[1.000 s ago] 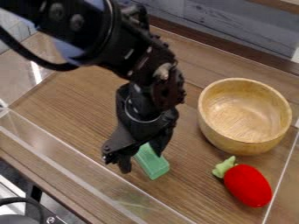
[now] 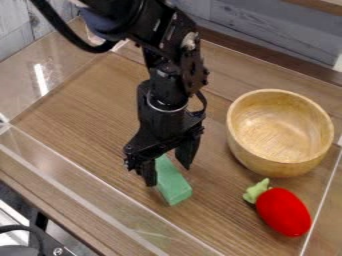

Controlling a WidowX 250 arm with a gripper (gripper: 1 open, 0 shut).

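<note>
The black robot gripper [image 2: 163, 160] hangs over a green block [image 2: 171, 186] lying on the wooden board in the middle front. Its fingers are lowered around the upper end of the block; whether they touch it is unclear.
A wooden bowl [image 2: 278, 132] stands at the right, with a red toy vegetable [image 2: 282, 211] with a green top in front of it. The left part of the board [image 2: 74, 120] is clear. A pale wall runs along the back.
The arm has moved back, away from the front edge, and its fingers look closer together. The lower part of the green block remains in view.
</note>
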